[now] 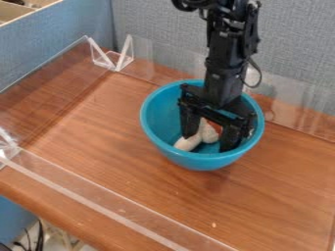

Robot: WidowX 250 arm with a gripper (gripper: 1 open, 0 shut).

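Note:
A turquoise bowl (159, 118) stands on the wooden table. My black gripper (210, 122) reaches down into it from above, open, its fingers inside the bowl. A white object (189, 142) lies at the bottom among the fingers, with a small red-orange part at its right; the black fingers partly hide it, so its shape is unclear.
The wooden table (92, 127) is clear to the left of the bowl. Clear plastic brackets (113, 57) stand along its edges. Grey padded walls (157, 25) bound the back and left.

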